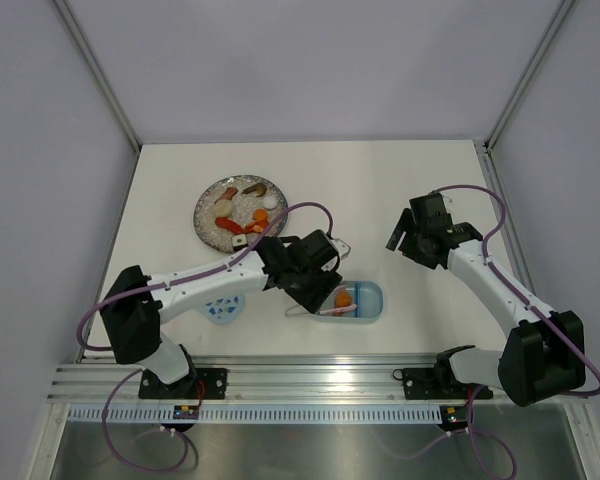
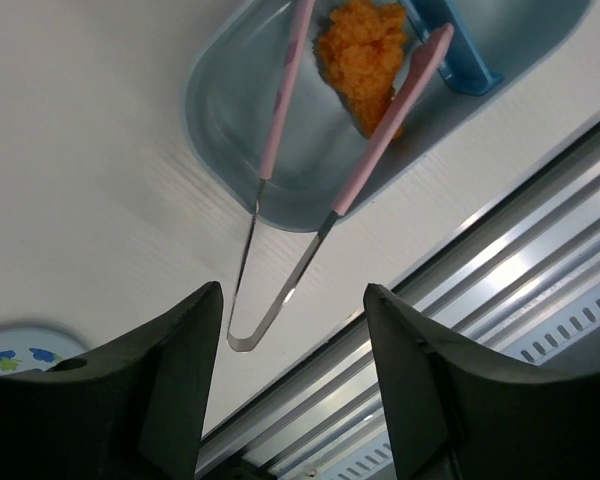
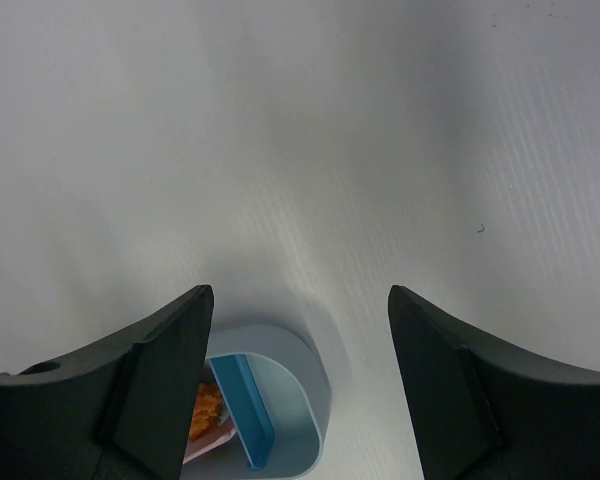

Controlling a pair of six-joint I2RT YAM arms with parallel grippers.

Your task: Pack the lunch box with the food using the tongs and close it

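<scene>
The light-blue lunch box (image 1: 366, 303) holds orange food (image 2: 365, 50) and a blue divider (image 3: 246, 405). Pink-tipped metal tongs (image 2: 393, 115) lie across the box, their bent end over the table. My left gripper stands open above that bent end, fingertips either side of it in the wrist view. My right gripper is open over the table, right of and behind the box in the top view. The patterned lid (image 1: 220, 312) lies left of the box.
A round plate (image 1: 206, 220) of assorted food sits at the back left, partly behind the left arm. The table's back right is clear; the metal rail runs along the front edge.
</scene>
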